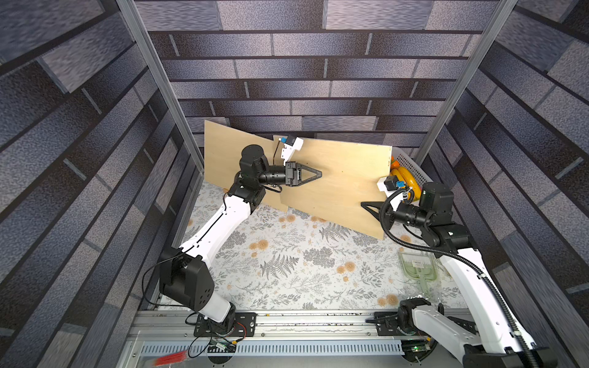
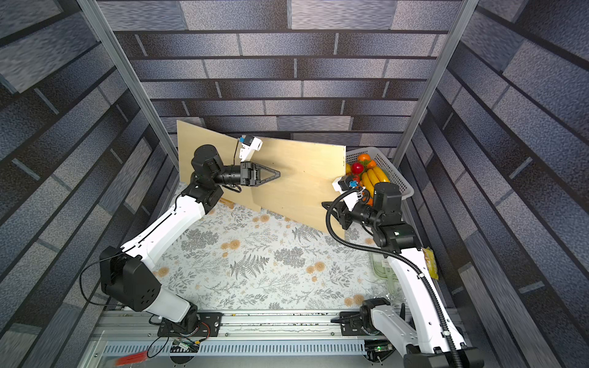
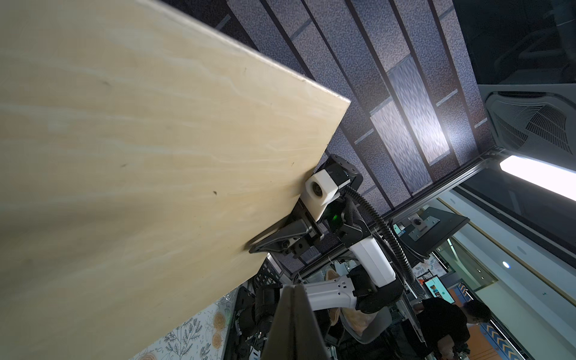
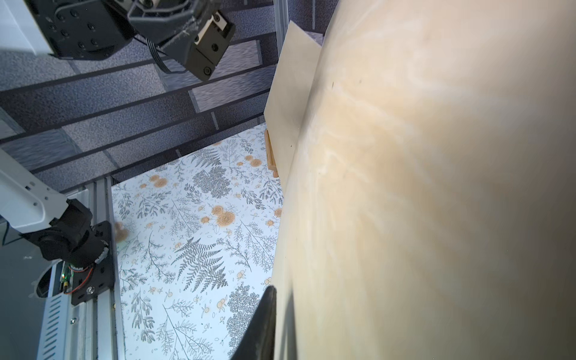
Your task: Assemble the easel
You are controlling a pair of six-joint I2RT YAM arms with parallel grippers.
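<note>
A large plywood panel (image 1: 334, 171) stands tilted across the back, its right edge held by my right gripper (image 1: 370, 205), shut on it. Behind it at the left, a second panel (image 1: 233, 156) leans; in the right wrist view a strip of wooden base (image 4: 270, 150) shows beside it. My left gripper (image 1: 316, 174) is shut, its fingers in front of the held panel's upper left part with nothing seen between them; in the left wrist view its tips point along the panel's face.
A grey basket (image 2: 402, 184) of fruit sits behind at the back right. A green dustpan (image 1: 418, 266) lies at the right front. The middle front of the patterned table is clear.
</note>
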